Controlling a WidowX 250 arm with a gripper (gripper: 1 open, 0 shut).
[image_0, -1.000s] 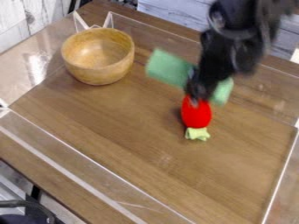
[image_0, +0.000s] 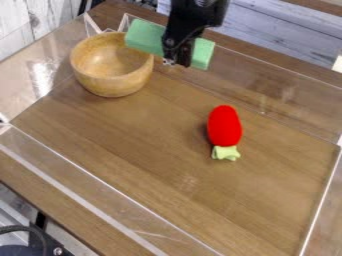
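My gripper (image_0: 178, 46) is at the top centre, shut on a green block (image_0: 147, 36) held just above the back right rim of a wooden bowl (image_0: 111, 80) at the upper left. A red oval object (image_0: 225, 127) with a pale green end (image_0: 225, 152) lies on the table right of centre.
The wooden table (image_0: 134, 170) is otherwise clear across the front and right. Clear rails run along its edges. A white plank wall stands at the upper left, and a dark cable shows at the lower left corner.
My gripper has moved up and to the left with the green block, from above the red object to the bowl's rim. The red object is now uncovered.
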